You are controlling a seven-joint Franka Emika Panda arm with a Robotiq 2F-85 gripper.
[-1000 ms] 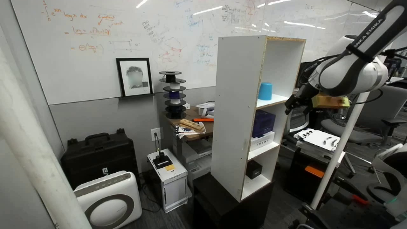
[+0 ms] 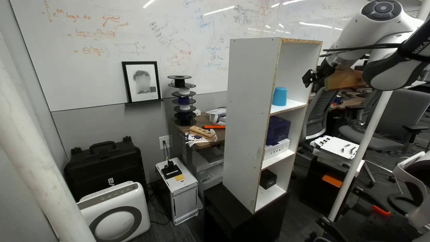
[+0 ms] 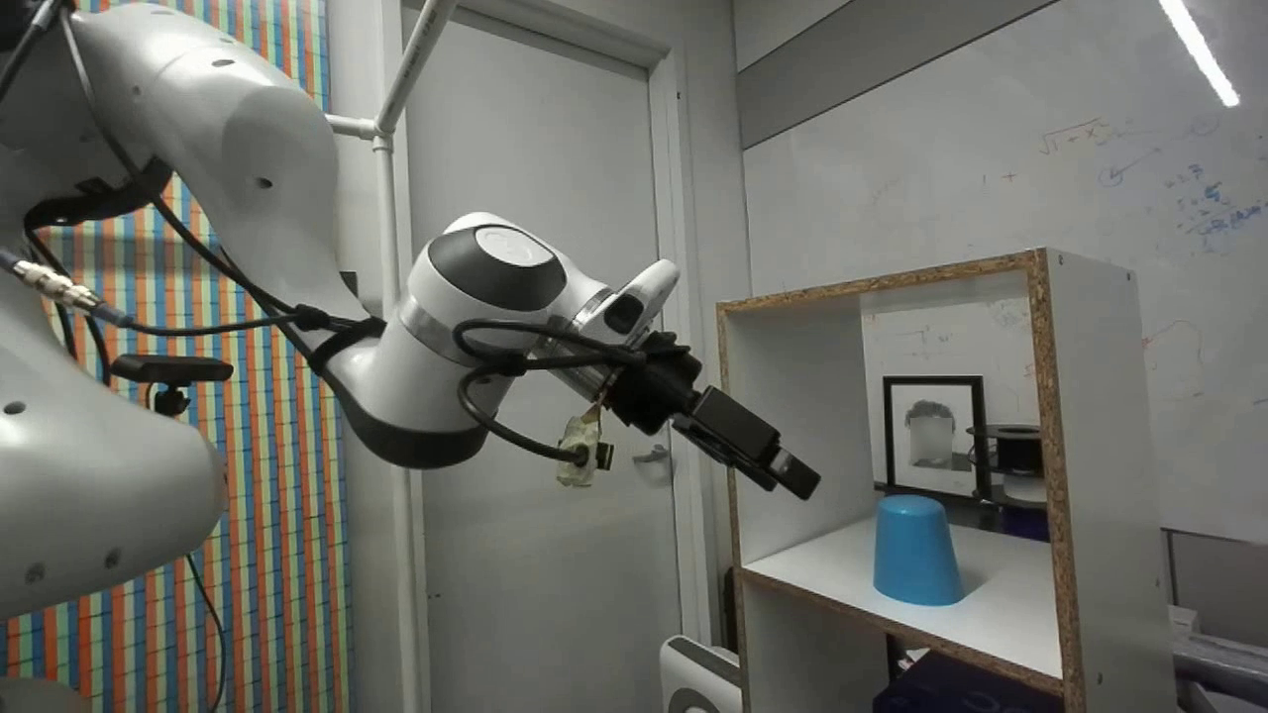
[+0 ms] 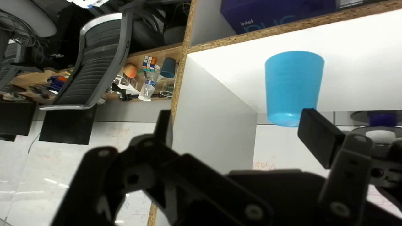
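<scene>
A blue cup (image 3: pixel 917 553) stands upside down on the white top shelf board (image 3: pixel 820 563) of a tall open shelf unit (image 2: pixel 249 121). In the wrist view the same cup (image 4: pixel 293 84) appears above and between my open fingers, closer to the right one (image 4: pixel 318 133). My gripper (image 3: pixel 798 473) is outside the shelf's front opening, higher than the cup and apart from it. Nothing is between its fingers. In exterior view 1 the gripper (image 2: pixel 308 78) hangs just right of the shelf's top compartment.
A particle-board side edge (image 4: pixel 181 75) of the shelf borders the opening. The middle compartment holds a purple box (image 2: pixel 278 129) on a white box (image 2: pixel 276 149); a black box (image 2: pixel 268 178) lies below. Around the cup the top compartment is bare. A chair (image 2: pixel 318 113) stands behind.
In exterior view 1 my gripper has risen from below the top shelf board's level to above the cup's height, and the arm's links have turned. The cup stays put.
</scene>
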